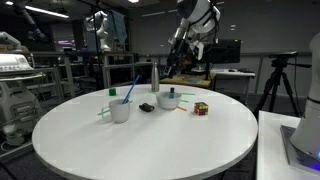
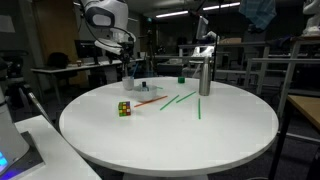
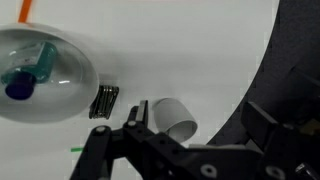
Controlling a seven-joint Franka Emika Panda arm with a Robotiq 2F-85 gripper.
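Note:
In the wrist view my gripper is open, its black fingers (image 3: 262,128) spread apart above the table. Beneath the opening, well below, appears a white cup (image 3: 172,112); nothing sits between the fingers. A white bowl (image 3: 88,88) holding a teal and dark item (image 3: 35,65) is at the left, with a small black object (image 3: 104,103) beside it. Exterior view 1 shows the cup (image 1: 119,112) with a blue stick (image 1: 133,87) leaning out, the black object (image 1: 147,107), the bowl (image 1: 168,102) and a colourful cube (image 1: 201,108). My gripper is in sight in both exterior views.
Everything stands on a round white table (image 1: 140,150), whose near half is bare. A metal bottle (image 2: 205,79) and several thin green and red sticks lie or stand toward one side, plus a green block (image 1: 112,92). A robot arm (image 2: 107,28) is beyond the table.

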